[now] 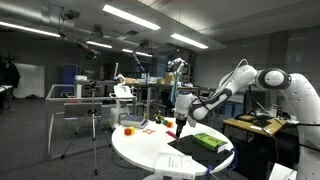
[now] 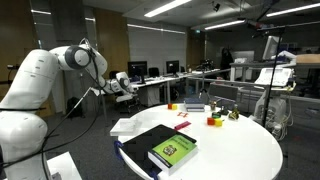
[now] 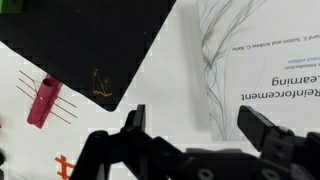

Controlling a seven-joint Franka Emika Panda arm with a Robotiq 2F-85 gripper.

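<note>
My gripper is open, with nothing between its two dark fingers. In the wrist view a white book (image 3: 275, 65), printed "Reinforcement Learning", lies ahead and to the right. A black flat item (image 3: 90, 40) with a small orange print fills the upper left. Near the left edge rests a dark pink object (image 3: 44, 102). Exterior view 2 shows a green book (image 2: 173, 151) on the black item, and the white book (image 2: 125, 127) beside it. The gripper (image 2: 127, 97) hangs above the table there.
The round white table (image 2: 245, 150) has bare room on its right side. Red and yellow blocks (image 2: 214, 122) stand toward the far side, with a small red item (image 2: 182, 126) nearer the middle. Orange marks (image 3: 65, 165) show on the tabletop. A tripod (image 1: 94, 120) stands off the table.
</note>
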